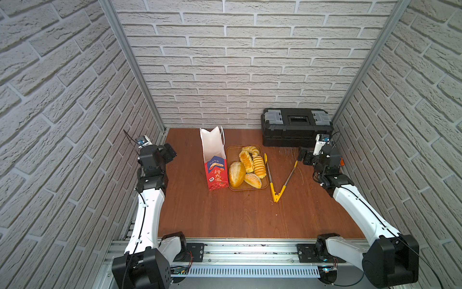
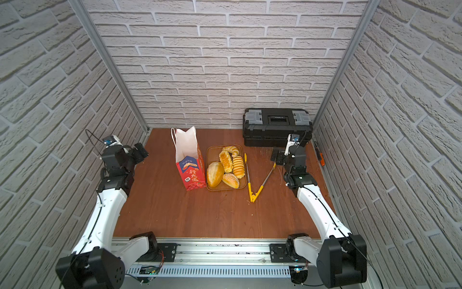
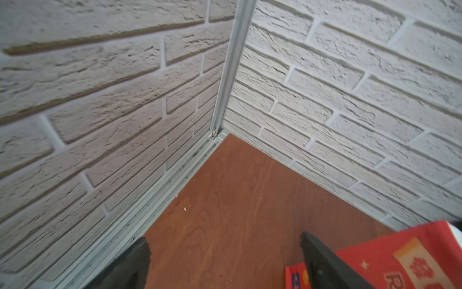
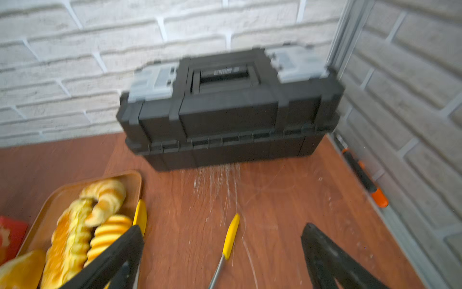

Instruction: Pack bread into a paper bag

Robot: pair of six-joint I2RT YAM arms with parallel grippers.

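A red paper bag (image 1: 217, 174) with a white inside stands upright left of centre, its mouth open. Right beside it, a brown tray (image 2: 208, 155) holds several breads, among them a smooth oval bun (image 1: 236, 174), a ridged roll (image 1: 259, 166) and a pastry ring (image 4: 106, 200). Tongs (image 1: 275, 193) with yellow ends lie spread on the table, right of the tray. My left gripper is raised to the left of the bag, open and empty. Over the right side, my right gripper hangs open, fingers far apart, nothing between them.
A black toolbox (image 1: 296, 129) occupies the back right, close beyond my right gripper. An orange-handled tool (image 2: 318, 153) lies at the right edge. The front of the table (image 1: 250, 219) is bare, and brick walls enclose three sides.
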